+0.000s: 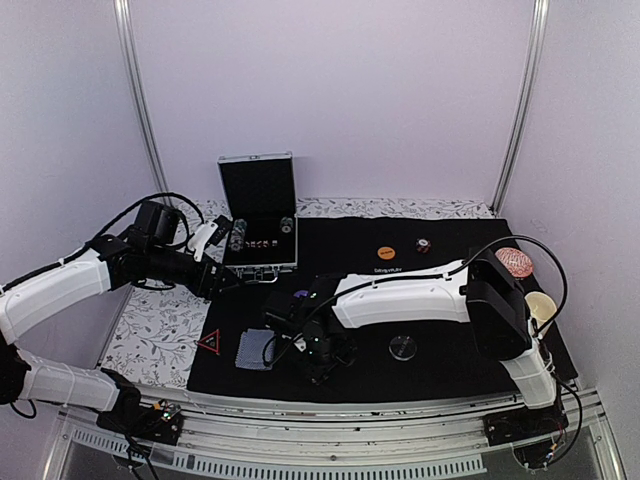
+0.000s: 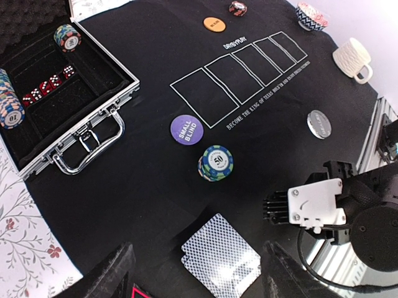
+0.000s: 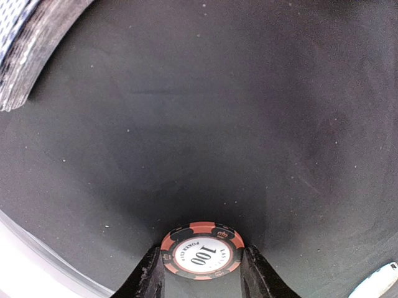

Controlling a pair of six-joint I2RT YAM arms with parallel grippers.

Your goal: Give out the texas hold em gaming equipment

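Observation:
In the right wrist view, the chips topped by a red-and-black 100 chip [image 3: 202, 254] lie between the fingertips of my right gripper. Both tips come up against the rim; whether they grip it cannot be told. My left gripper is open and empty, high over the mat near the case. Below it shows a patterned card deck [image 2: 221, 256]. A blue-green 50 chip stack [image 2: 216, 162] stands beside the purple small blind disc [image 2: 187, 130]. The silver case [image 1: 258, 225] is open, with chips [image 2: 67, 38] and red dice [image 2: 50, 85] inside.
An orange disc [image 2: 214, 24] and a dark red chip stack [image 2: 237, 8] lie at the back. A clear dealer disc [image 2: 319, 124] is on the right, with a white mug [image 2: 352, 60] and patterned bowl [image 2: 311, 16] beyond. A red triangle [image 1: 209, 342] lies front left.

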